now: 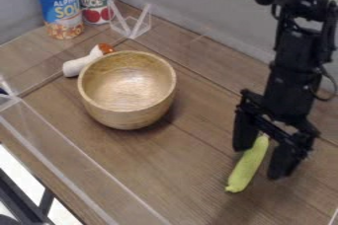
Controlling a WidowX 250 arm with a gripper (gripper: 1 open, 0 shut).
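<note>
A pale green elongated object lies on the wooden table at the lower right. My black gripper is open, its fingers straddling the upper part of that green object from above; whether they touch it cannot be seen. A wooden bowl sits left of centre.
A white object with an orange part lies behind the bowl. Two cans, a blue one and a red one, stand by the wall at the back left. Bare table spreads in front of the bowl.
</note>
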